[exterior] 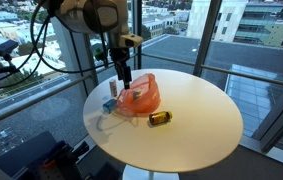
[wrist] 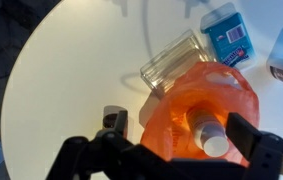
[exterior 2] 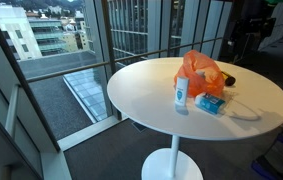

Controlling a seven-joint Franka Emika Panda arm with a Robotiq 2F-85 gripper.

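Observation:
An orange plastic bag point(exterior: 141, 98) sits open and crumpled on the round white table. In the wrist view a cylinder with a pale end point(wrist: 209, 134) shows inside the bag point(wrist: 171, 112). My gripper is open above the bag, its two fingers apart with the bag and cylinder below them. Nothing is held between the fingers. From exterior view 1 the gripper point(exterior: 124, 78) hangs over the bag's rear left part, pointing down.
Around the bag lie a blue box point(wrist: 227, 39), a clear plastic container point(wrist: 176, 63), a white bottle point(exterior 2: 181, 92) standing upright, and a yellow-and-black can point(exterior: 160, 118) on its side. The table's right part point(exterior: 206, 110) is clear.

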